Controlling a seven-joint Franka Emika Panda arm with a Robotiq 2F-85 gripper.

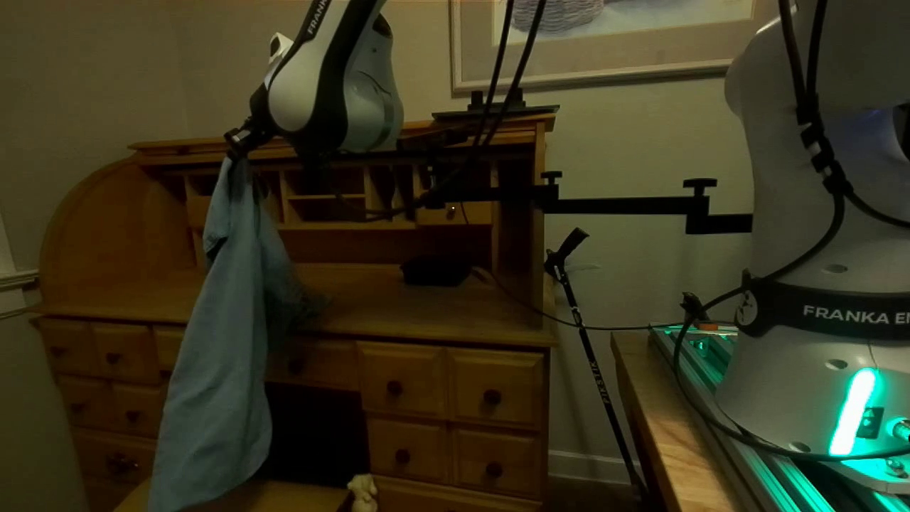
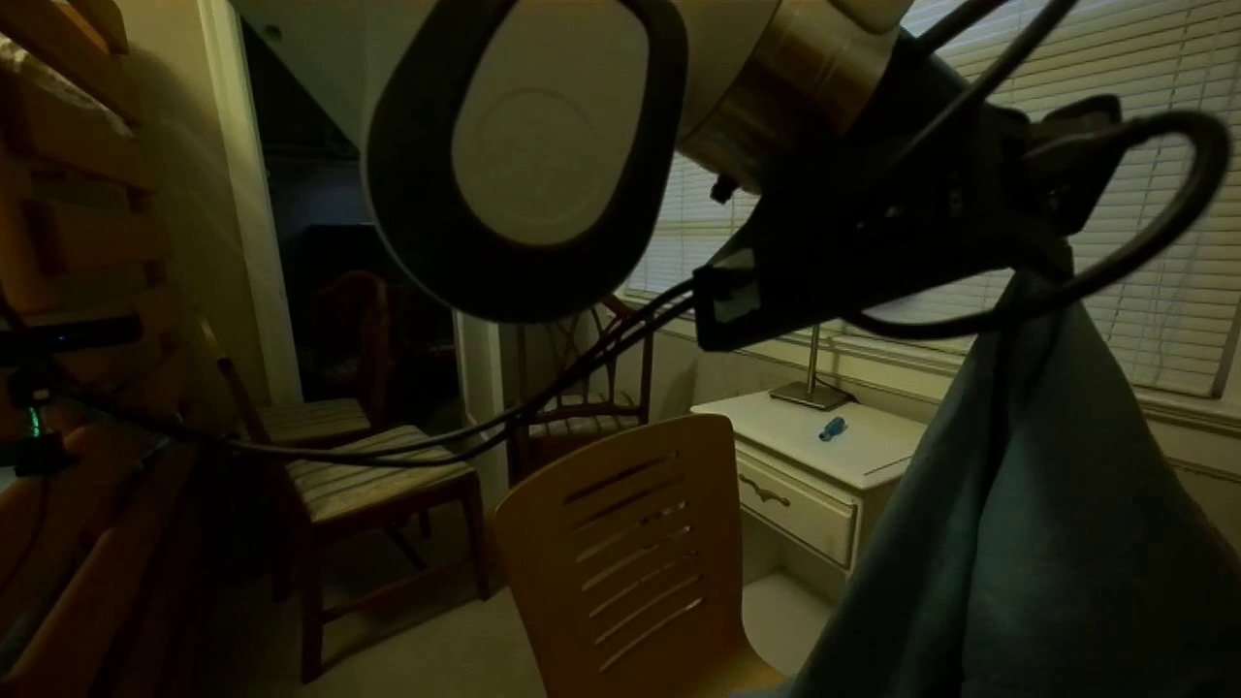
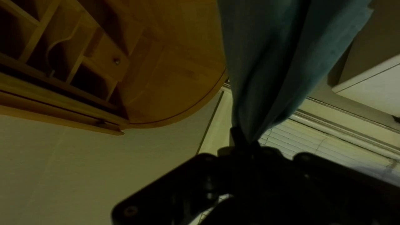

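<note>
A blue-grey cloth hangs from my gripper, which is shut on a pinched upper part of it in front of the roll-top desk. Its long left fold drops well below the desktop, while another part reaches back toward the desk surface. In the wrist view the cloth gathers to a narrow point at the dark gripper. From the other side, the draped cloth spreads downward under the gripper; the fingertips are dark and hard to make out there.
The wooden desk holds a dark box. A small pale object shows low by the seat. A slatted chair and a white side table stand nearby. Cables trail from the arm.
</note>
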